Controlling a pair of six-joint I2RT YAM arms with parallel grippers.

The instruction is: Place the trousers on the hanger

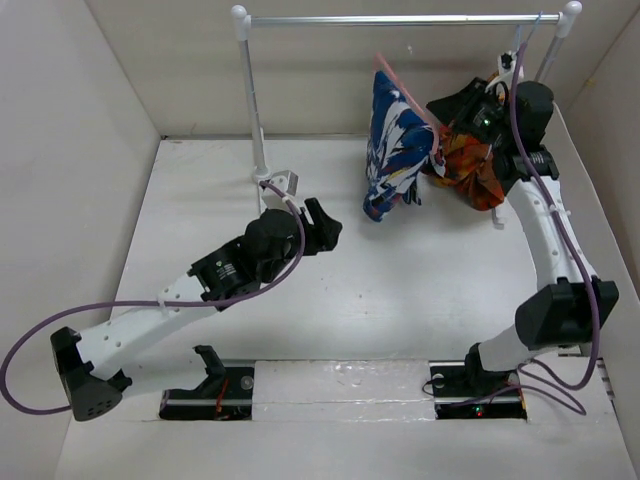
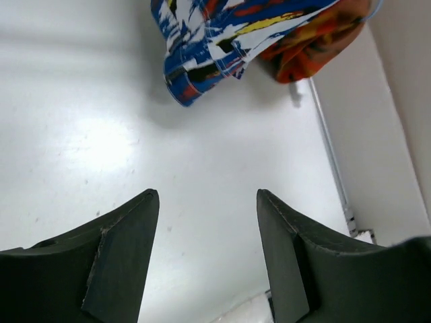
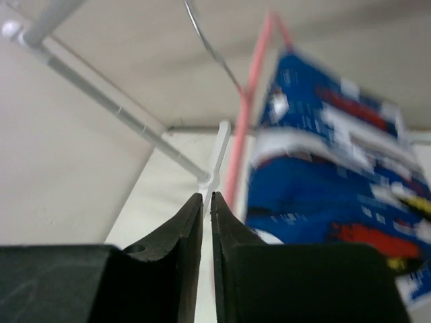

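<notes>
A blue, white and red patterned cloth [image 1: 395,150] hangs on a pink hanger [image 1: 390,75] below the rail; the right wrist view [image 3: 337,168] shows it close up, slightly blurred. My right gripper [image 1: 450,115] is up by the hanger's top right, its fingertips close together in the right wrist view; whether they hold the hanger is hard to tell. My left gripper [image 1: 322,225] is apart from the cloth, left of it, its fingers open with nothing between them in the left wrist view, where the cloth [image 2: 222,37] is at the top.
A metal rail [image 1: 400,20] spans the back on white posts. An orange camouflage cloth [image 1: 465,170] is behind the patterned one at the right. The white floor [image 1: 380,300] is clear in the middle; walls enclose both sides.
</notes>
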